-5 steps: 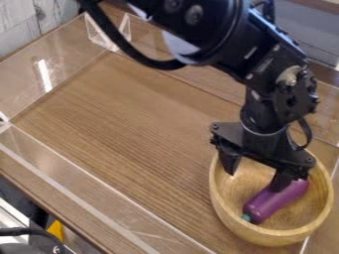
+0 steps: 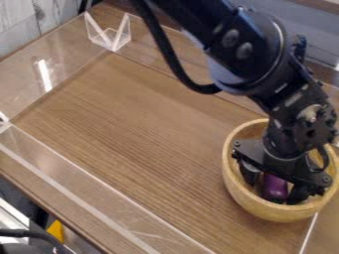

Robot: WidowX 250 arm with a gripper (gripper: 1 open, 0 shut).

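A light wooden bowl [image 2: 245, 200] sits at the lower right of the table. My black gripper [image 2: 276, 177] reaches down inside it, its fingers around a purple oblong object [image 2: 275, 189], which is mostly hidden by them. Whether the fingers are closed on it I cannot tell.
A clear plastic container [image 2: 109, 32] stands at the upper left. The wooden table [image 2: 119, 139] is bare across its middle and left. Its edge runs along the lower left, with dark cabling beyond.
My gripper has moved down into the bowl and over the purple object, which is now largely covered.
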